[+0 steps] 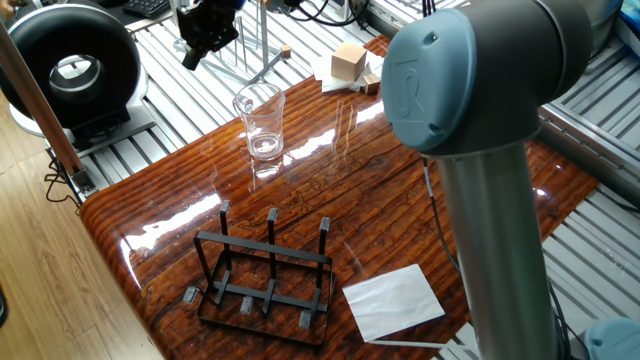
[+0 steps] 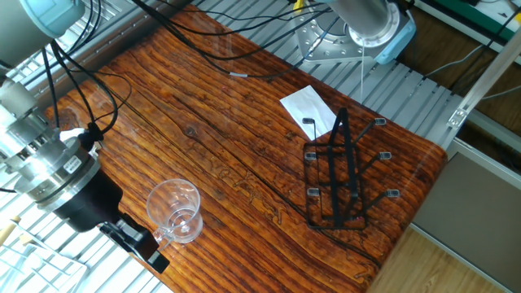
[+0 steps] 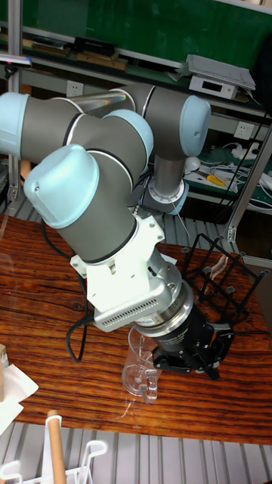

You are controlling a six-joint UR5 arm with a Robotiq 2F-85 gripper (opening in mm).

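Note:
A clear glass mug [image 1: 263, 125] stands upright on the glossy wooden table, near the edge. In the second exterior view my black gripper [image 2: 150, 251] hangs over the table edge, its fingers overlapping the handle side of the mug [image 2: 176, 213]. From the first exterior view, the gripper [image 1: 193, 52] is up at the top, apart from the mug. Partly behind the gripper [image 3: 189, 367] in the third view is the mug [image 3: 138, 373]. Whether the fingers are open or shut is not clear; nothing shows held. A black wire rack [image 1: 265, 285] with upright prongs sits across the table.
A white sheet [image 1: 394, 302] lies beside the rack. Small wooden blocks [image 1: 348, 62] rest on white paper at the table's far side. Past the edge stands a white wire rack [image 3: 57, 460]. Bare tabletop separates mug and black rack.

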